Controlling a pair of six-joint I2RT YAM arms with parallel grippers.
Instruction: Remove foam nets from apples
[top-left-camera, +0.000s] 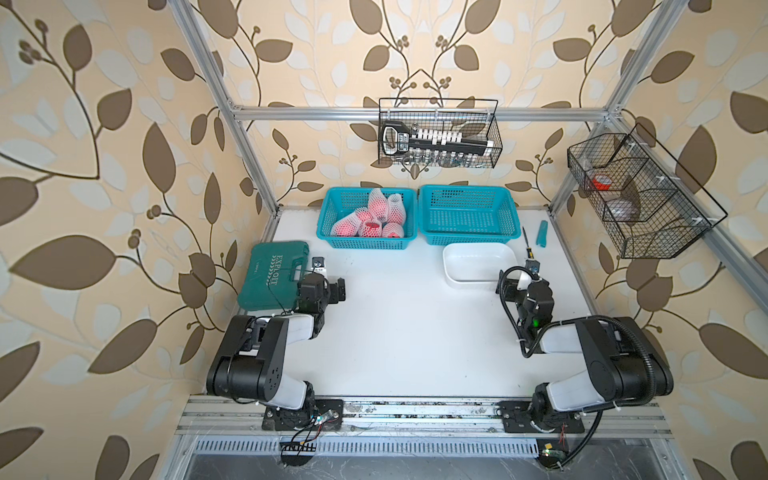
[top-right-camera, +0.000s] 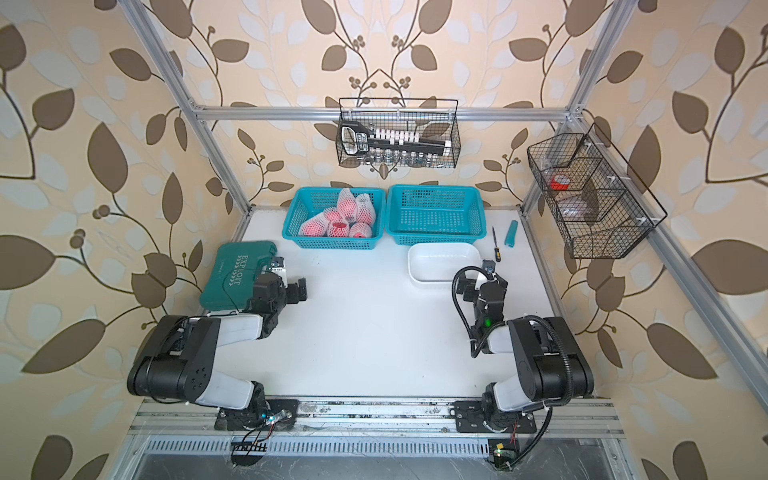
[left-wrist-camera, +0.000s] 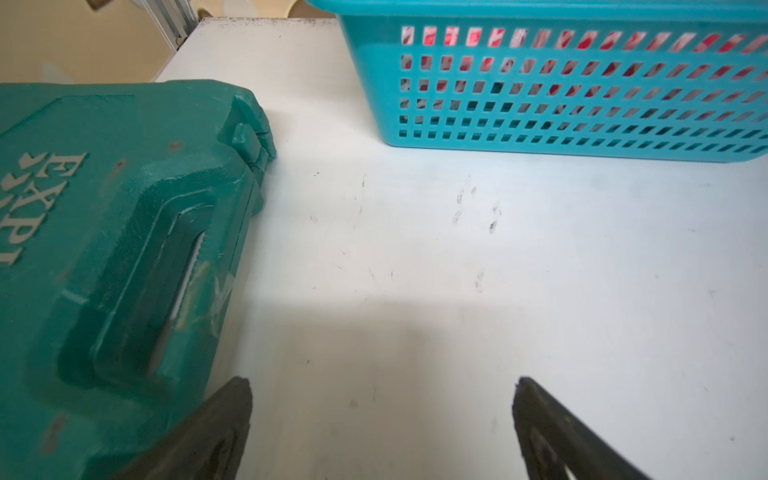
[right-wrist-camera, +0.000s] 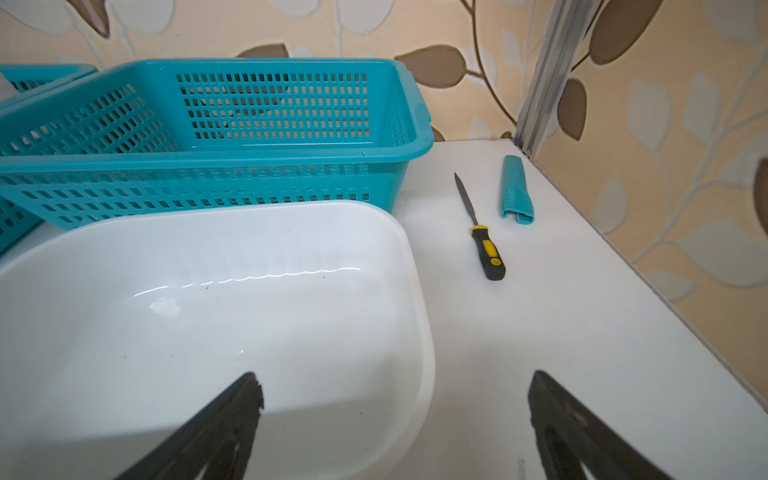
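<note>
Several red apples in white foam nets (top-left-camera: 377, 204) are heaped in the left teal basket (top-left-camera: 367, 245) at the back of the table. To its right stands an empty teal basket (top-left-camera: 469, 238), with an empty white tray (top-left-camera: 480, 278) in front. My left gripper is open over bare table beside the green case, short of the apple basket, nothing between its fingers. Over the right end of the white tray, my right gripper hangs open and empty. The lower apples are partly hidden by the basket wall.
A green tool case (top-left-camera: 274, 276) lies close by my left gripper. At the back right are a black-and-yellow screwdriver (right-wrist-camera: 486, 249) and a teal sheath-like piece (right-wrist-camera: 516, 190). Wire baskets hang on the walls. The middle of the table is clear.
</note>
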